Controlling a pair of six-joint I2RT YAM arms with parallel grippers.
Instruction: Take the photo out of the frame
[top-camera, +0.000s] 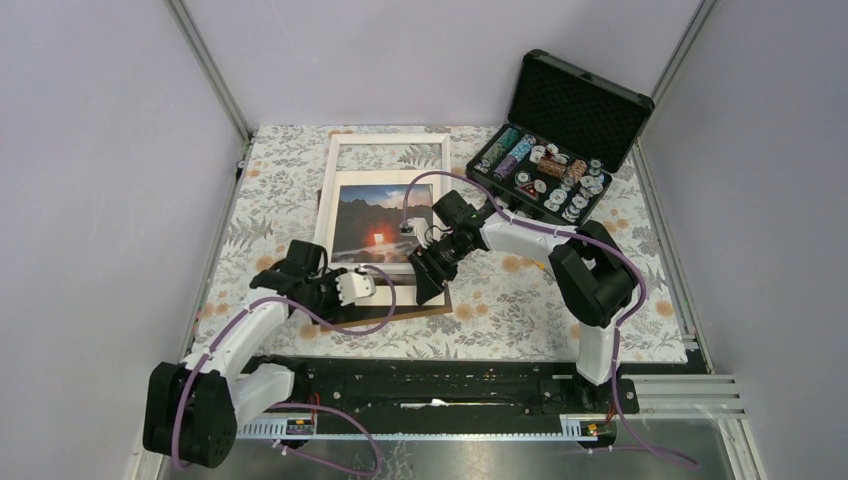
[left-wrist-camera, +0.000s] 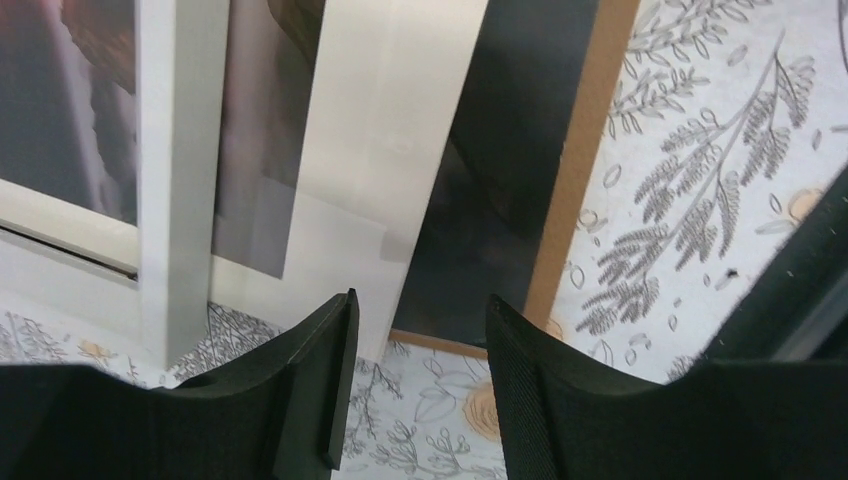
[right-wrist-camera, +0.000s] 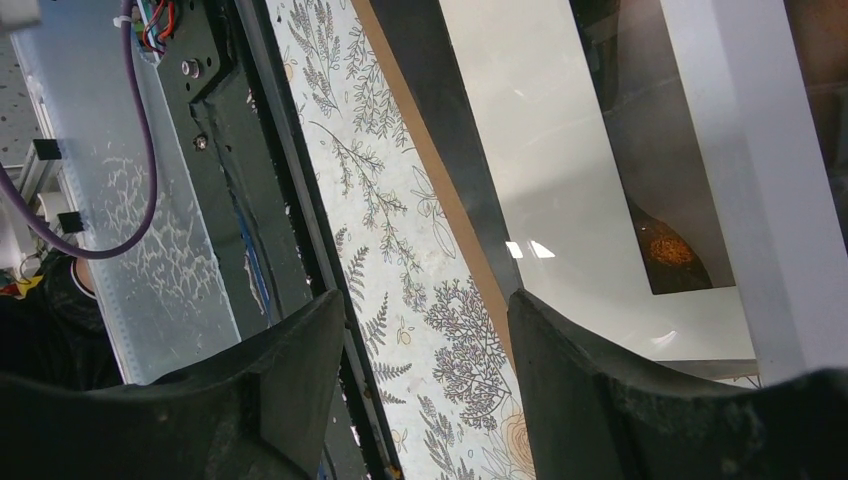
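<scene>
The white frame lies toward the left of the table. Inside it shows the sunset photo with its pale mat; the mat's lower strip sticks out past the frame's near bar. Beneath is a dark backing board with a brown edge. My left gripper is open over the mat's corner and the board, nothing between its fingers. My right gripper also stands open, by the board's brown edge near the other corner. Fingertip contact with either sheet cannot be made out.
An open black case of poker chips stands at the back right. Under the right arm a bit of something yellow shows. The patterned table is clear at the front right; its dark front edge is close by.
</scene>
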